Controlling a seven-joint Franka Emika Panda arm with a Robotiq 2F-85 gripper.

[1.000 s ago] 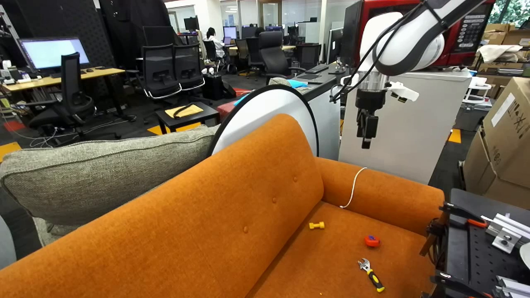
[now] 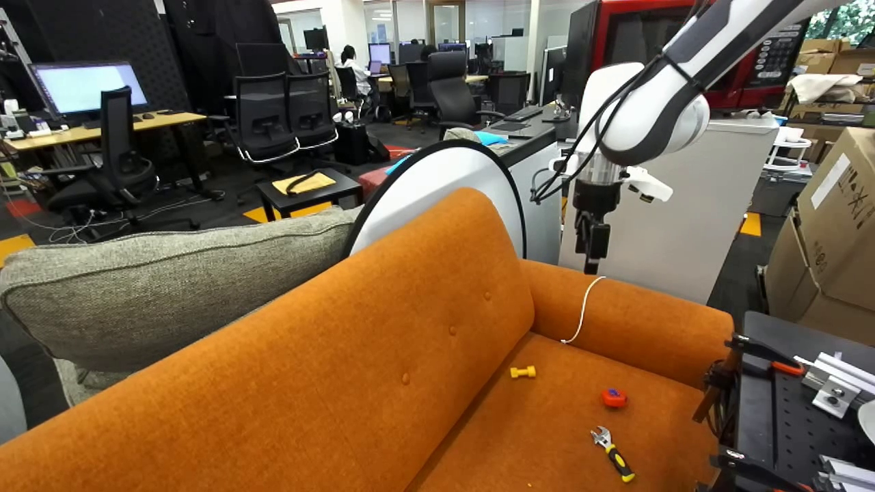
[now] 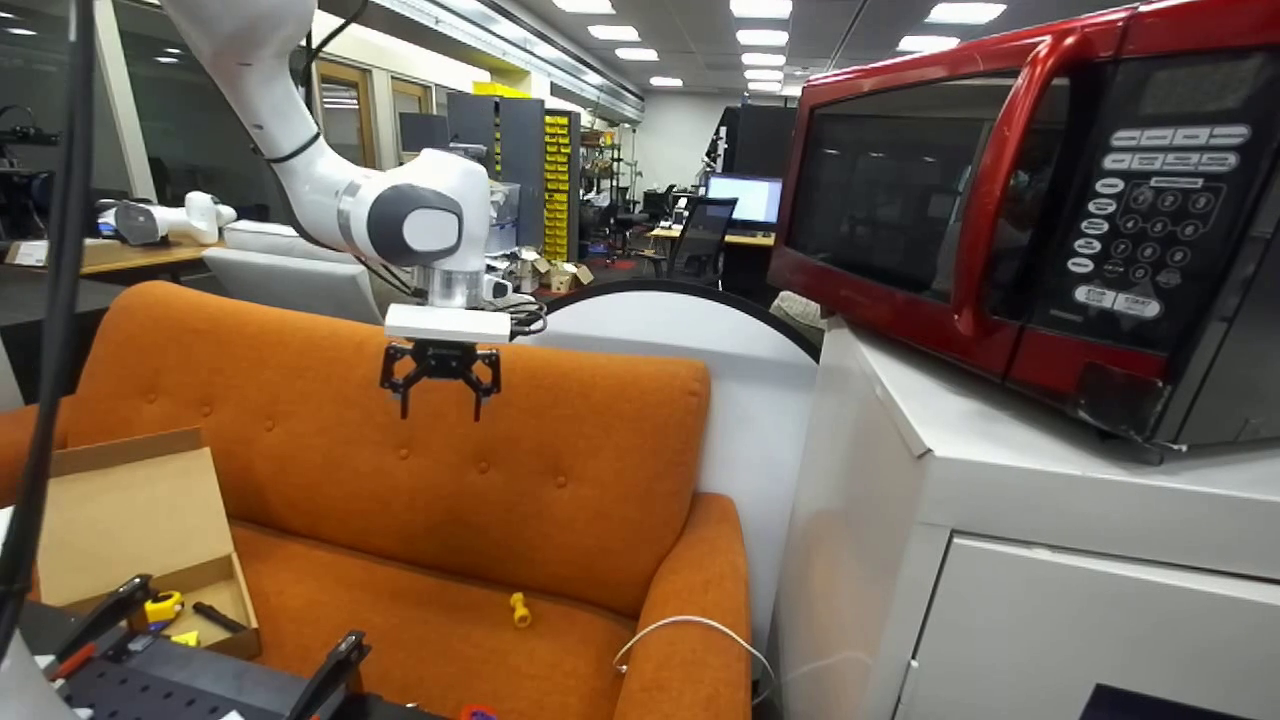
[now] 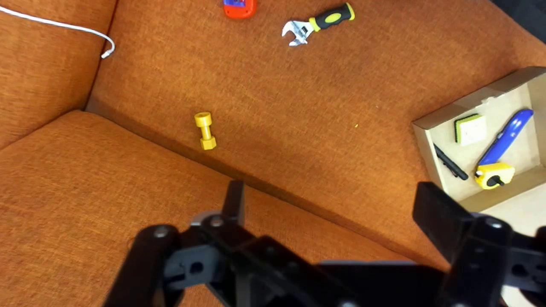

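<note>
My gripper [image 3: 440,410] hangs above the orange sofa with its two fingers wide apart and nothing between them. In the wrist view the dark fingers [image 4: 235,202] reach over the sofa back. A yellow bolt-like piece [image 4: 205,131] lies on the seat close to the backrest, well below the gripper. An adjustable wrench [image 4: 318,23] with a black and yellow handle lies farther forward on the seat. Near it is a red device [image 4: 240,7], cut off by the wrist view's top edge. An open cardboard box [image 4: 425,153] holds a sponge [image 4: 470,129], a blue tool [image 4: 506,136], a black pen-like item [image 4: 451,161] and a yellow tape measure [image 4: 494,175].
A white cable [image 2: 583,311] drapes over the sofa armrest [image 2: 631,320]. The black table [image 2: 759,410] with clamps borders the seat's front. A red microwave [image 3: 960,180] stands on the white cabinet [image 3: 1032,492]. Mid-seat is mostly clear.
In exterior view 1, the arm and gripper have moved lower and a little to the left. The objects on the sofa lie where they were.
</note>
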